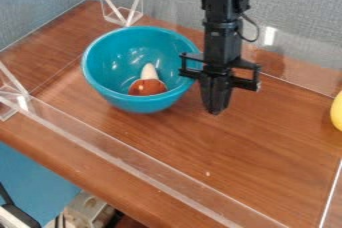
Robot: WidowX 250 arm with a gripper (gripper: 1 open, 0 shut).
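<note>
A teal bowl point(127, 52) sits on the wooden surface point(201, 172), left of centre, holding a red-orange object point(147, 88) with a pale piece point(150, 72) on it. My black gripper point(218, 87) points down just right of the bowl, against or very near its rim; I cannot tell whether they touch. I see nothing held between its fingers, though their exact spacing is hard to make out.
A yellow object point(335, 112) is cut off at the right edge. Clear walls border the wooden surface, with white brackets at the back and left. The front and right middle are clear.
</note>
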